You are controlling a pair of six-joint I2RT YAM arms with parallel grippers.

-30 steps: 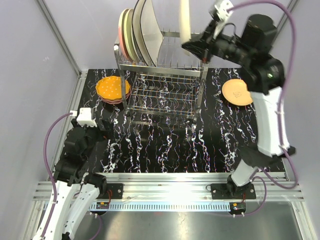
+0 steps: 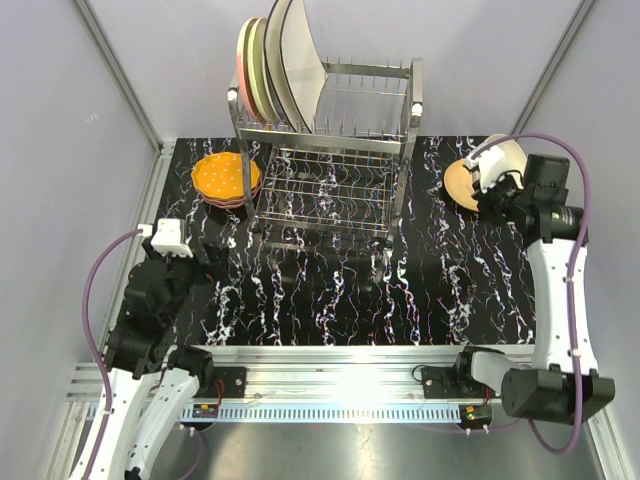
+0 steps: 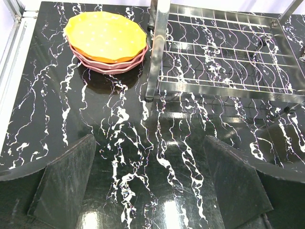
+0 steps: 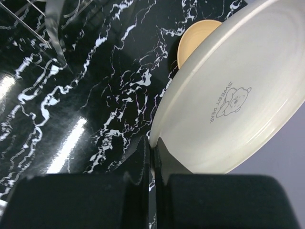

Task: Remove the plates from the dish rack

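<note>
In the right wrist view my right gripper is shut on the rim of a cream plate (image 4: 252,62) with a small bear print. That plate is tilted, and from above it hangs over the right part of an orange-tan plate (image 2: 461,187) lying at the right. Several plates, among them a large white one (image 2: 300,62), stand upright in the left of the metal dish rack (image 2: 345,144). Left of the rack lies a stack topped by a yellow scalloped plate (image 2: 220,175). My left gripper stands open, empty, over bare counter.
The black marbled counter (image 2: 330,310) is clear in front of the rack and between rack and right-hand plate. Side walls bound the space, with a metal rail (image 2: 330,385) along the front.
My right gripper has carried the cream plate from above the rack to the right and down, over the orange-tan plate.
</note>
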